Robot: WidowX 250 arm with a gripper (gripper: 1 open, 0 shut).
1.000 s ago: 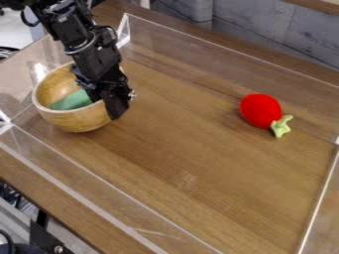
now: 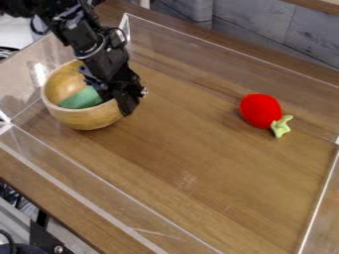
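Observation:
A wooden bowl (image 2: 82, 113) with a green object (image 2: 82, 97) inside sits at the left of the table. My black gripper (image 2: 125, 100) is over the bowl's right rim, apparently shut on that rim; its fingertips are partly unclear. A red vegetable-like object (image 2: 261, 111) with a pale green top lies at the right.
The wooden table (image 2: 199, 179) is clear across the middle and front. A grey plank wall stands at the back right. Cables and dark hardware are at the lower left beyond the table's edge.
My gripper and the bowl have shifted slightly, with small changes in the bowl's tilt. The red object has not moved.

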